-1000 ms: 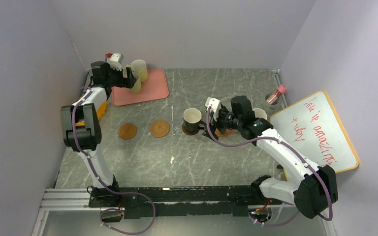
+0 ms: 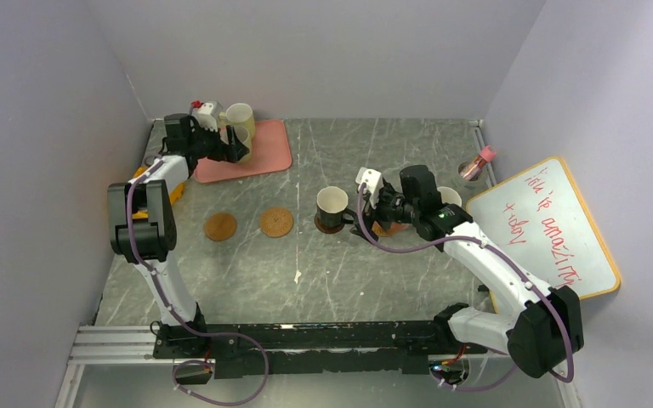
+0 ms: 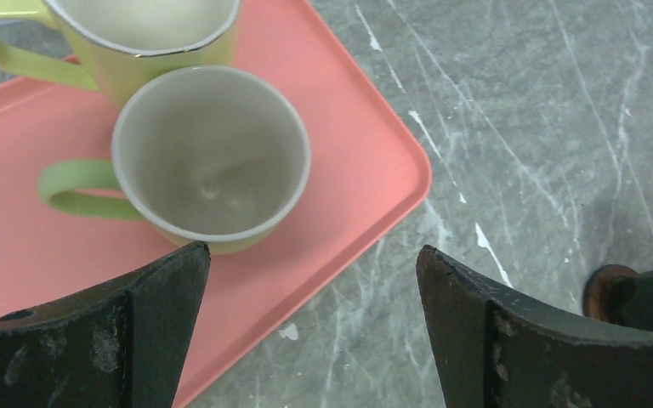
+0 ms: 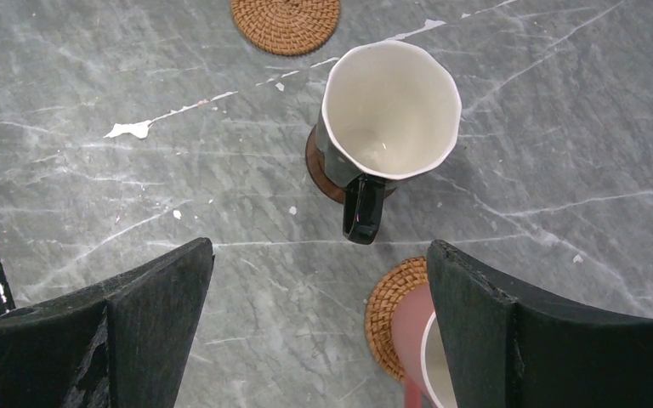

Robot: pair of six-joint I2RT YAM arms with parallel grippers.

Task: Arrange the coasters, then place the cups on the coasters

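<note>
Two pale yellow-green cups stand close together on the pink tray (image 2: pixel 268 157). The nearer cup (image 3: pixel 212 161) has its green handle pointing left in the left wrist view; behind it is the other cup (image 3: pixel 136 59). My left gripper is open over the tray's edge, both fingers empty, just short of the nearer cup. A dark cup (image 4: pixel 340 149) sits on a brown coaster (image 4: pixel 316 170). Bare woven coasters (image 2: pixel 220 226) lie left of it. Open and empty, my right gripper hovers by the dark cup's handle and a pink cup (image 4: pixel 408 331).
The pink cup rests on a woven coaster (image 4: pixel 381 310). A whiteboard (image 2: pixel 544 225) with red writing leans at the right, near a pink-topped bottle (image 2: pixel 479 163). Grey tabletop (image 2: pixel 255 280) is clear at the front.
Over the last second my left gripper has shifted right and slightly toward the front, across the nearer cup on the tray. My right arm has stayed still.
</note>
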